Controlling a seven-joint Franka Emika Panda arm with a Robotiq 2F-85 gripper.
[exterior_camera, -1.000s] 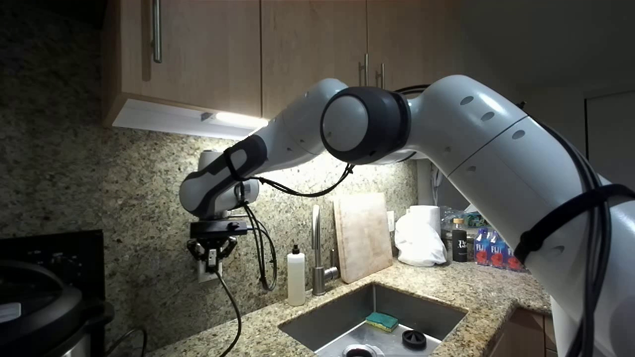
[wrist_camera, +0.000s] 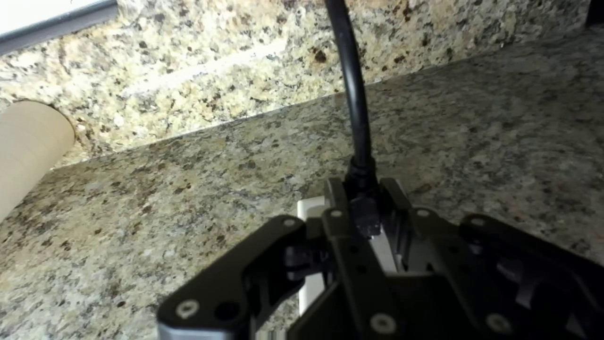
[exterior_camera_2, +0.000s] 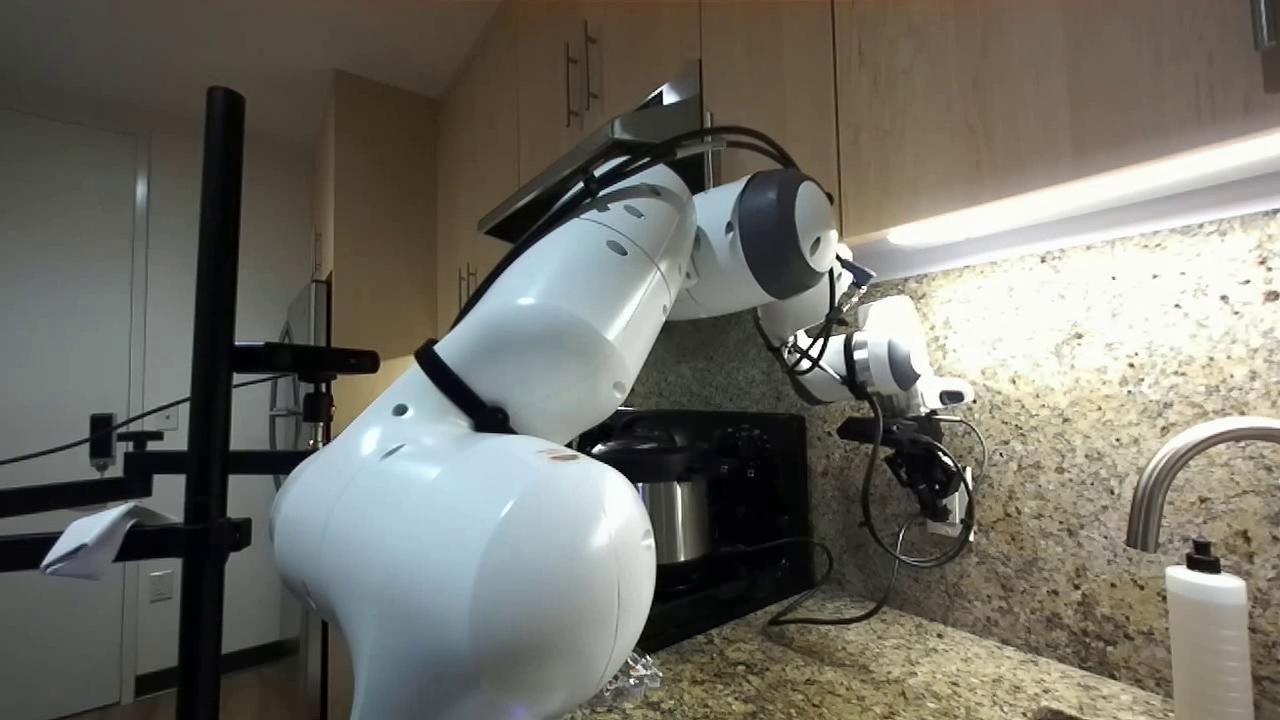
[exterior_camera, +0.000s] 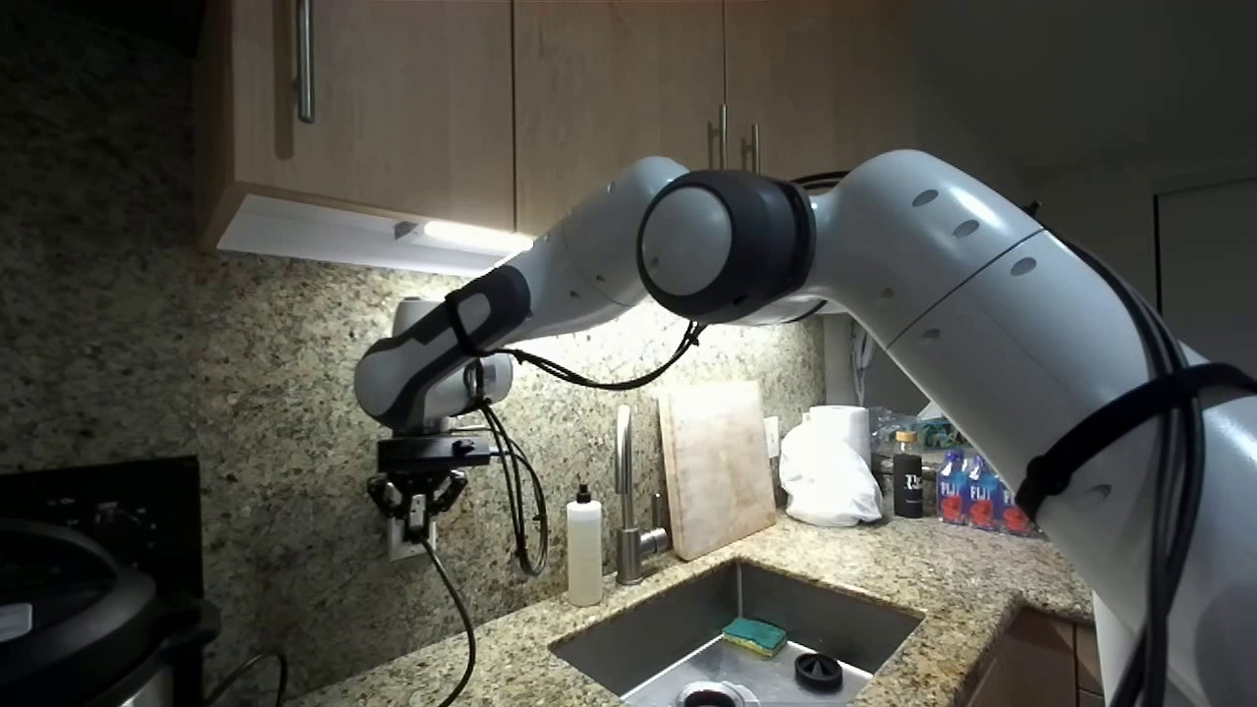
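My gripper is shut on a black plug (wrist_camera: 364, 215), whose fingers press it from both sides in the wrist view. A black cord (wrist_camera: 352, 85) runs from the plug out of the top of that view. Behind the fingers lies a white wall outlet (wrist_camera: 308, 207), partly covered by them. In exterior view 1 the gripper (exterior_camera: 417, 518) is right in front of the outlet (exterior_camera: 401, 544) on the granite backsplash, with the cord (exterior_camera: 462, 601) hanging to the counter. Whether the plug's prongs are inside the outlet is hidden.
A black pressure cooker (exterior_camera: 82, 613) stands left of the gripper. To the right are a soap bottle (exterior_camera: 584, 552), a faucet (exterior_camera: 626, 495) and the sink (exterior_camera: 754, 577). Above hangs a cabinet (exterior_camera: 377, 118). Counter under the gripper holds only cord.
The arm and gripper look almost unmoved, still at the outlet with the plug. The background of exterior view 1 is shifted by a few pixels.
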